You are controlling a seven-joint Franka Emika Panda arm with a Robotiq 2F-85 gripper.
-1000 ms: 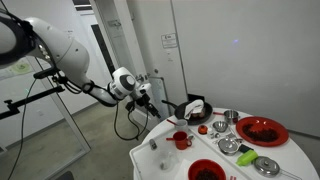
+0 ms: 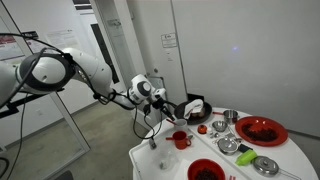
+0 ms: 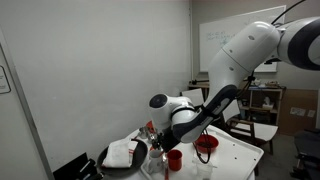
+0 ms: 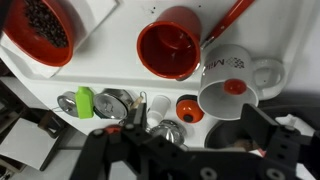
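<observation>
My gripper is open over the table, its dark fingers apart along the bottom of the wrist view with nothing held. A white mug with a small red item inside it lies just beyond the right finger. Beside it is a red mug, which looks empty. A red stick-like utensil lies near both mugs. In exterior view 1 the gripper is above the table's left side, close to the red mug.
A black pan with a white cloth stands at the back. Around the middle are an orange-red round item, metal pots and a green item. Red bowls and a red plate of dark beans occupy the right and front.
The arm has come lower and moved right, toward the mugs, in exterior view 1. The objects on the table look unmoved.
</observation>
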